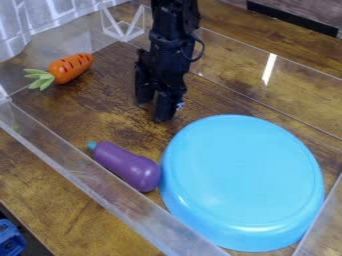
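Observation:
The black robot gripper (158,95) is low over the wooden floor of the bin at the upper middle, with a small silvery bit visible just beside its fingertips; whether it is open or shut, or holds that bit, I cannot tell. An orange toy carrot (70,69) with green top lies at the upper left. A purple toy eggplant (127,168) lies at the lower middle left, beside a large light-blue round disc (241,180) at the lower right.
Clear plastic walls border the wooden surface (254,85) at left and bottom. Bare wood spans the upper right and the middle left. A blue object (8,238) sits outside the wall at the lower left corner.

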